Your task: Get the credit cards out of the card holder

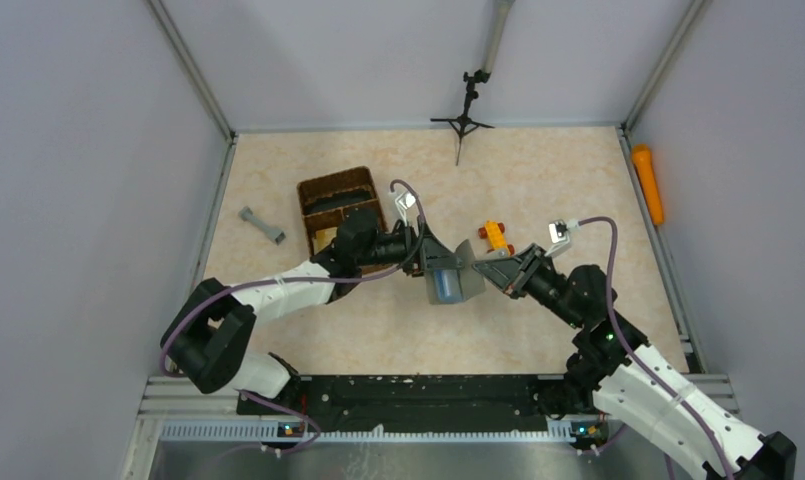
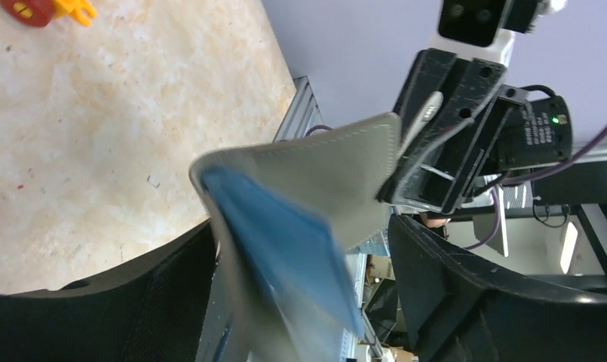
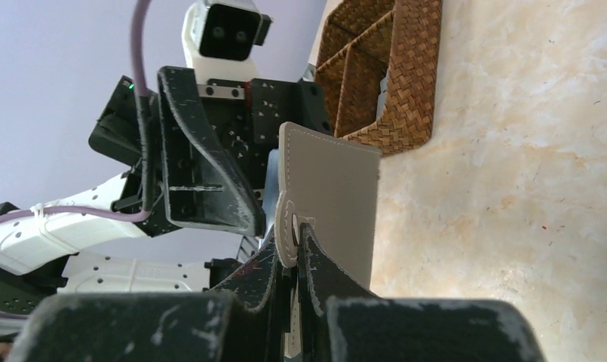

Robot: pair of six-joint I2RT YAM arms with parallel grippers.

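Observation:
The grey stitched card holder (image 1: 472, 272) hangs spread between my two arms, above the middle of the table. My right gripper is shut on its thin edge, with one cover (image 3: 334, 196) standing up past the fingers. On the inside, a blurred blue panel (image 2: 285, 253) faces the left arm; whether it is a card or a pocket I cannot tell. Around this blue side, my left gripper (image 1: 450, 259) stands open, one finger (image 2: 160, 305) on either side of the holder. No separate card shows outside the holder.
Behind the left arm stands a brown woven basket (image 1: 300, 200) with compartments. A grey tool (image 1: 262, 225) lies to its left. The orange toy car (image 1: 495, 236) sits just beyond the right gripper. Free tabletop (image 1: 418, 345) lies in front.

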